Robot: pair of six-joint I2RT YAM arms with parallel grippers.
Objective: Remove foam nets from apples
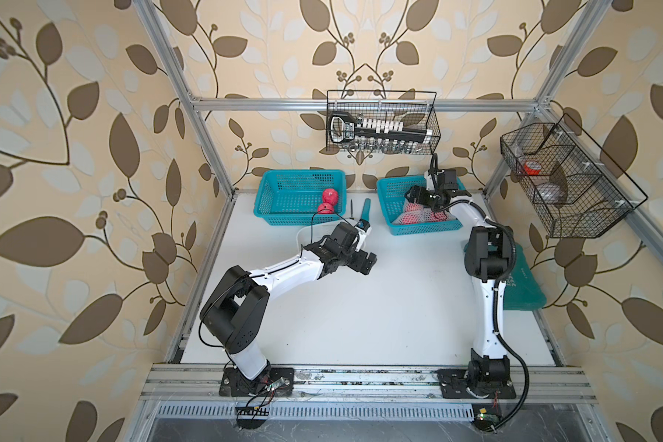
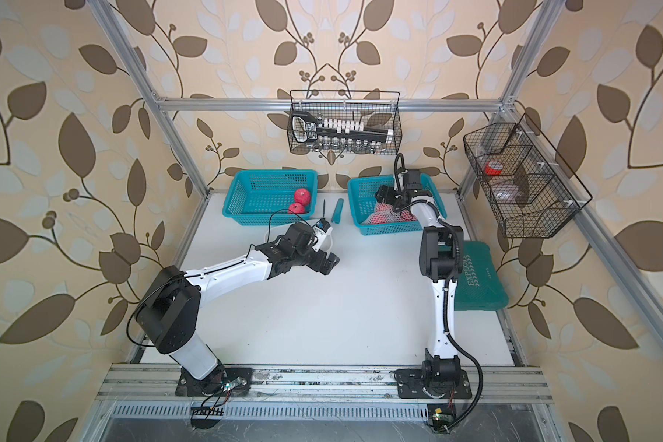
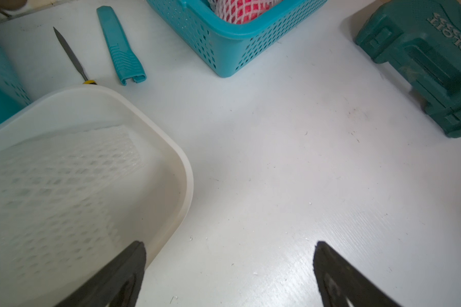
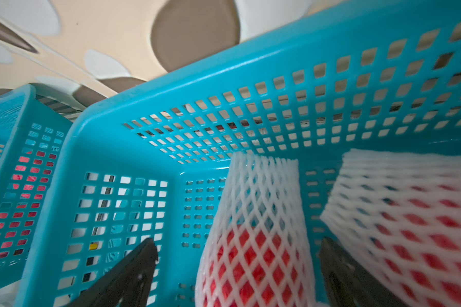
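Inside the right teal basket [image 4: 271,66], a red apple in a white foam net [image 4: 256,240] lies between the spread fingers of my open right gripper; no grip on it shows. Another netted apple [image 4: 425,225] lies to its right, partly cut off by the frame. My left gripper is open and empty above the white table, beside a white tub [image 3: 187,174] with pale foam nets [image 3: 61,168] inside. Two bare red apples [image 1: 330,196] rest in the left teal basket [image 1: 280,218].
A knife [image 3: 69,51] and its teal sheath [image 3: 118,46] lie between the baskets. A green case [image 2: 479,276] stands at the right edge. Wire racks hang on the back frame and right wall. The central and front table [image 1: 390,316] is clear.
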